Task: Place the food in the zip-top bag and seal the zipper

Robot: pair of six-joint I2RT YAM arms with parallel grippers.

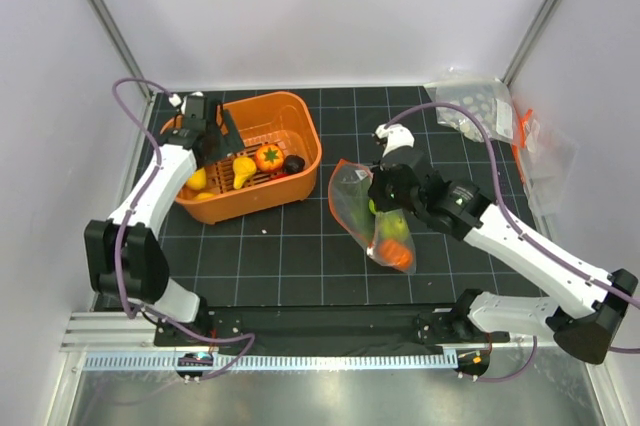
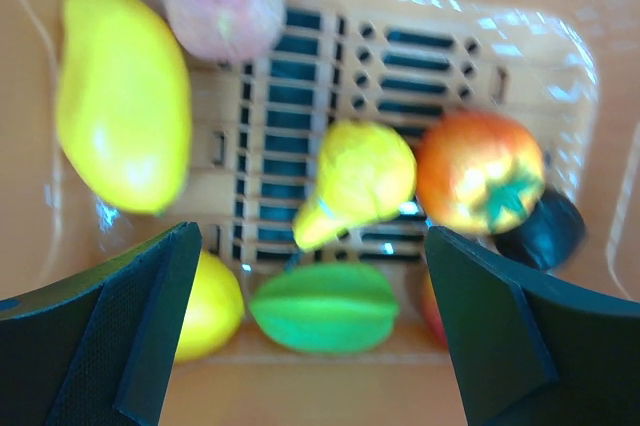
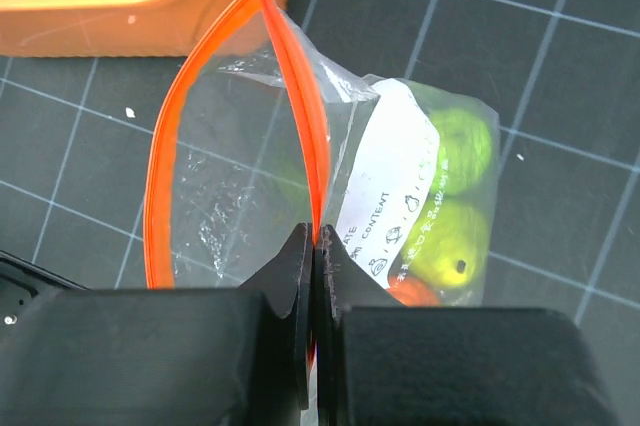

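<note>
My left gripper is open above the orange basket (image 1: 275,106). Below it in the left wrist view lie a yellow pear (image 2: 360,176), a mango (image 2: 125,96), a tomato (image 2: 480,171), a dark fruit (image 2: 545,231), a pink fruit (image 2: 225,1), a green fruit (image 2: 325,311) and others. My right gripper is shut on the orange-edged rim of the zip top bag (image 3: 220,186). The bag holds green fruits (image 3: 445,241) and an orange item (image 1: 395,253), with a white printed label (image 3: 390,176).
More clear bags (image 1: 470,106) lie at the back right. The tiled mat (image 1: 270,266) is bare between the basket and the near edge. White walls enclose both sides and the back.
</note>
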